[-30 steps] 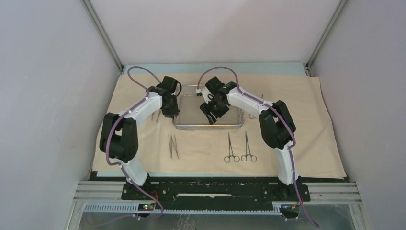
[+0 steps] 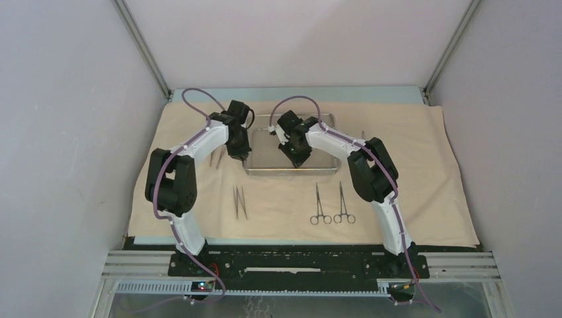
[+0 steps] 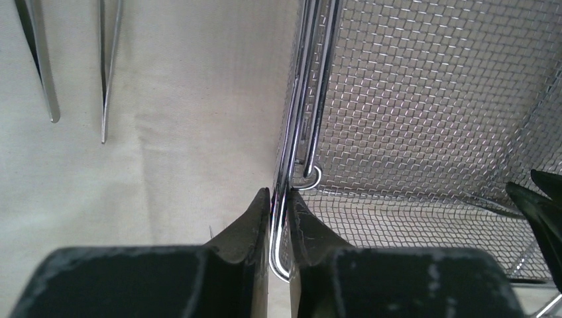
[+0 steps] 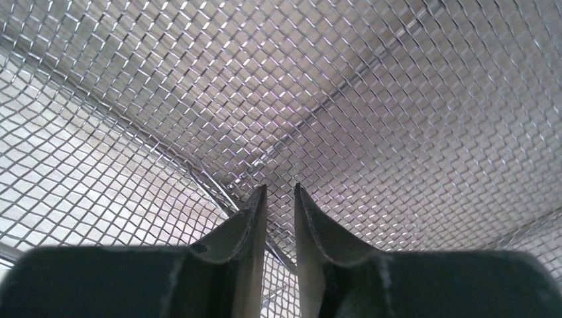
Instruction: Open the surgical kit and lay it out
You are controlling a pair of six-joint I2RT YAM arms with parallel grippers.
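Observation:
The wire mesh tray [image 2: 265,170] lies mid-cloth. In the left wrist view, my left gripper is at the tray's left-side steel rail [image 3: 305,86], its fingertips close round it; whether it grips is unclear. My right gripper is down inside the tray at a thin steel piece [image 4: 215,187] along the mesh edge, its fingers nearly together on it. Two pairs of tweezers [image 2: 240,202] and two ring-handled clamps [image 2: 319,205] lie on the cloth in front of the tray.
More slender instruments [image 3: 109,66] lie left of the tray, and others at its right, partly hidden by the right arm. The cloth [image 2: 431,185] is clear at the far right and along the front edge.
The tray has shifted slightly back and right, with my left gripper moving along with it. My right gripper has moved a little, and its fingers look closer together.

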